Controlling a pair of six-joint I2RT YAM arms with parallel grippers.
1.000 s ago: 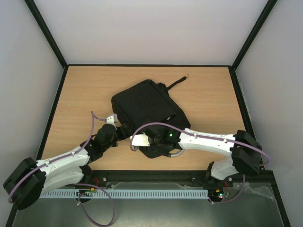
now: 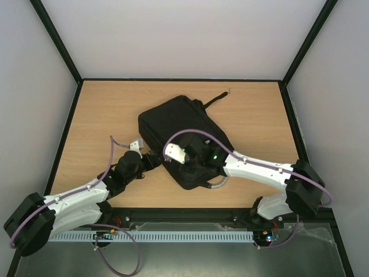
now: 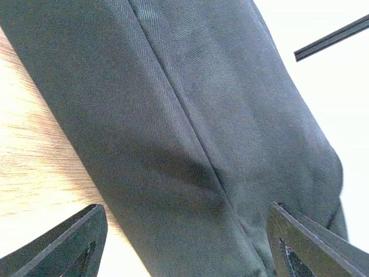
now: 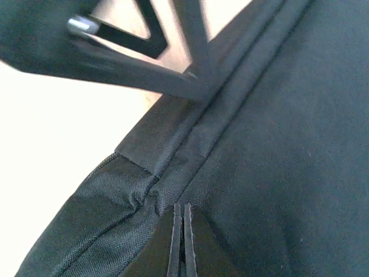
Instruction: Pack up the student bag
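Note:
A black fabric bag (image 2: 179,115) lies flat on the wooden table. My left gripper is part open at the bag's left edge, its fingers apart with fabric below and between them in the left wrist view. My right gripper is shut over the bag's lower part, against creased fabric; whether cloth is pinched between its fingertips is hard to tell. In the right wrist view, blurred black parts, likely the other arm, reach over the bag's edge.
The wooden table (image 2: 106,109) is clear around the bag. A strap (image 2: 216,99) sticks out at the bag's upper right. Dark frame rails border the table, with pale walls beyond.
My right arm has risen or shifted toward the back of the table since about a second ago. The left arm has moved slightly, and the bag's outline has shifted a little.

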